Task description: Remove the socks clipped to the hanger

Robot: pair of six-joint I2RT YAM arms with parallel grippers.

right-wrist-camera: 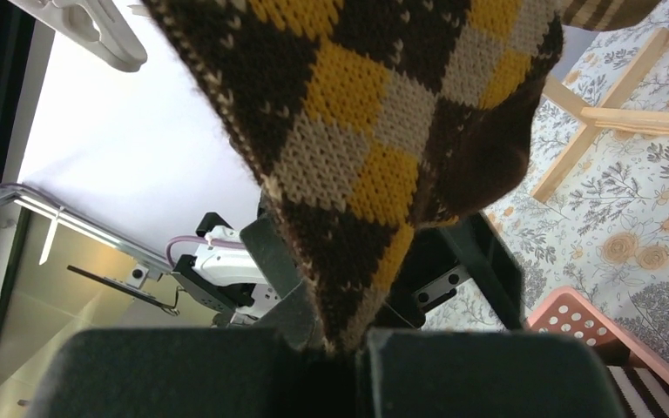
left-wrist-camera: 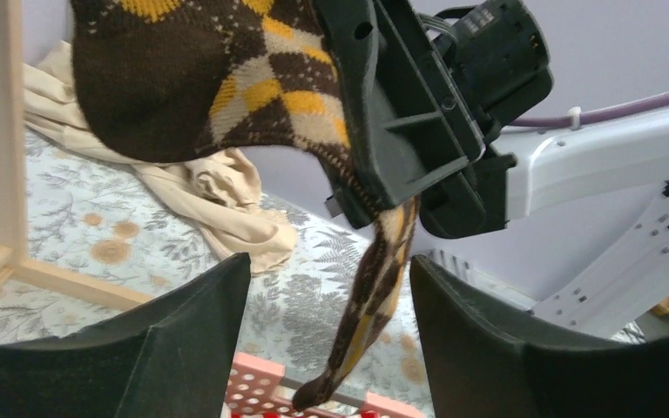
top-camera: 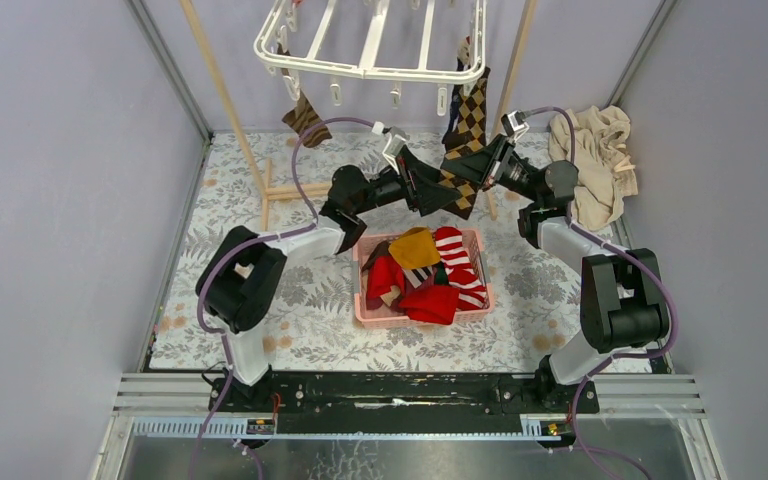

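A checkered brown, yellow and beige sock [top-camera: 468, 115] hangs from the right end of the white hanger [top-camera: 369, 72]. My right gripper [top-camera: 450, 172] is shut on that sock; in the right wrist view a fold of the sock [right-wrist-camera: 361, 174] is pinched between its fingers. My left gripper [top-camera: 448, 197] stands open close below the right one. In the left wrist view the sock's loose lower end [left-wrist-camera: 370, 300] dangles across the gap between the left fingers, not gripped. Another brown sock [top-camera: 306, 117] hangs at the hanger's left end.
Below the grippers, a pink basket [top-camera: 358, 290] holds several red, striped and mustard socks. A beige cloth [top-camera: 600, 165] lies at the right back. Wooden stand poles [top-camera: 222, 85] rise behind, and both grippers are very close together.
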